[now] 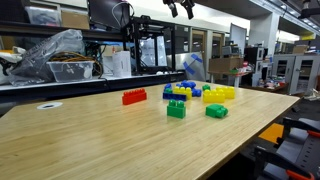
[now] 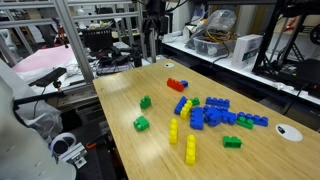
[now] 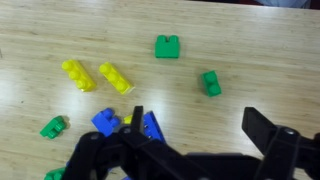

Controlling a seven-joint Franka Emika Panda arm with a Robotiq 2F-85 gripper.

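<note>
My gripper is open, its dark fingers wide apart and nothing between them. In exterior view 1 the gripper (image 1: 181,9) hangs at the top, high above the table. Below it in the wrist view lie a green brick (image 3: 167,46), a smaller-looking green brick (image 3: 211,83), two yellow bricks (image 3: 116,78) and several blue bricks (image 3: 105,121). A red brick (image 1: 134,97) rests apart on the left in exterior view 1; it does not show in the wrist view.
Blue bricks (image 2: 197,118) cluster mid-table in exterior view 2, with another green brick (image 2: 232,142) beside them. A white round disc (image 1: 49,105) lies at the far left of the table in exterior view 1. Bare wood (image 1: 75,140) spreads across the left and front.
</note>
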